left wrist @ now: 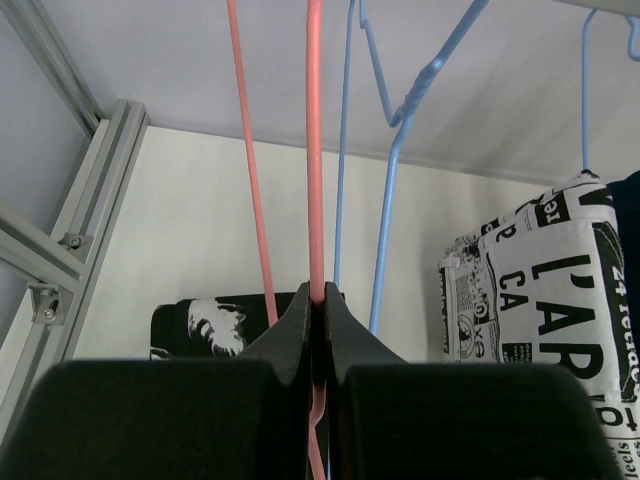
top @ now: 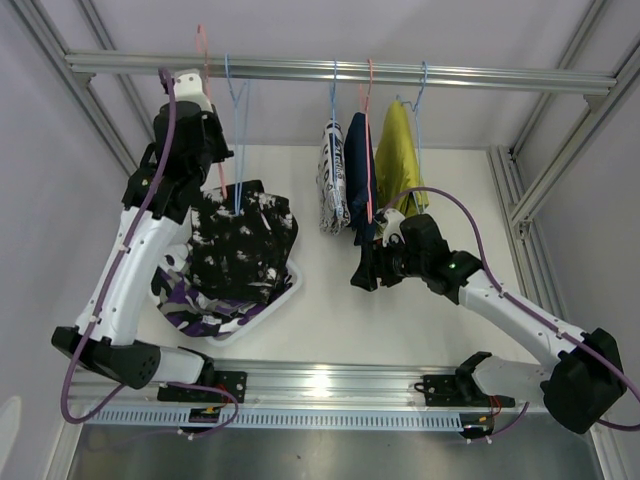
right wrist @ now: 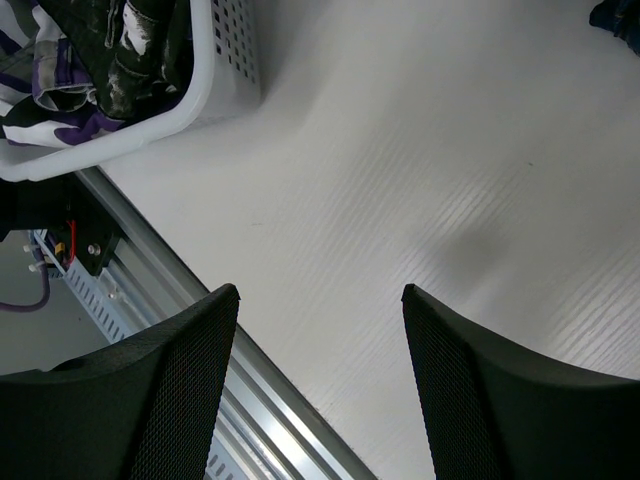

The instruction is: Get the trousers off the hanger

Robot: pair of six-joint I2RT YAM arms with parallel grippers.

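Note:
My left gripper is raised at the upper left in the top view, shut on the thin pink hanger (left wrist: 314,180), which runs between its fingertips in the left wrist view. A blue hanger (top: 240,150) hangs beside it, bare. Black patterned clothing (top: 240,240) lies heaped in the white basket (right wrist: 200,100) below. Printed white trousers (top: 332,175), navy trousers (top: 357,170) and yellow trousers (top: 395,160) hang further right. My right gripper is low in front of these, open, with only bare floor between its fingers.
The hangers hang from a metal rail (top: 280,68) across the top. The white floor (top: 330,310) right of the basket is clear. Frame posts and walls bound both sides.

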